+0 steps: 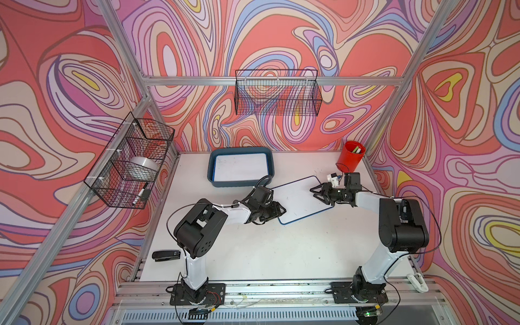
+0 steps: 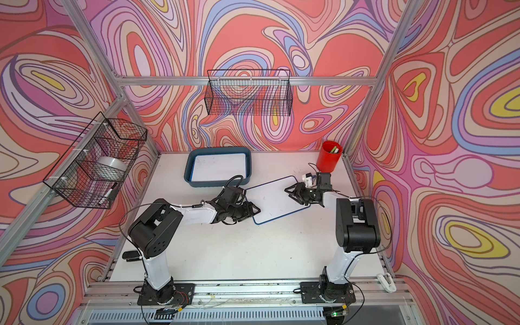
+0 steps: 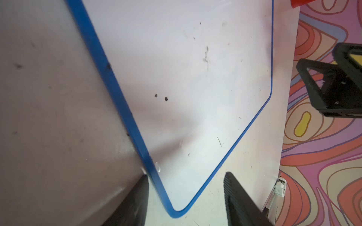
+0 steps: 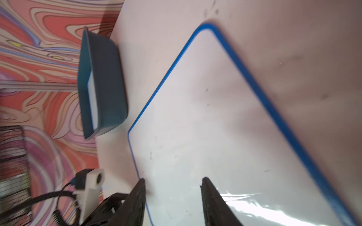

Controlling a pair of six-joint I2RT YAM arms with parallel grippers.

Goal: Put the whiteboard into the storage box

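Observation:
The white whiteboard (image 1: 296, 197) with blue edging lies flat on the table, slightly askew. My left gripper stands open at its near-left corner, low beside the edge, nothing visibly held. My right gripper hangs open over the board's right end, between its fingers only board surface below. The teal storage box (image 1: 241, 183) sits at the back left with another white board (image 1: 240, 165) inside it.
A red bucket (image 1: 350, 159) stands at the back right. Wire baskets (image 1: 130, 162) hang on the left and back frames. A black object (image 1: 165, 255) lies at the front left. The table's front middle is clear.

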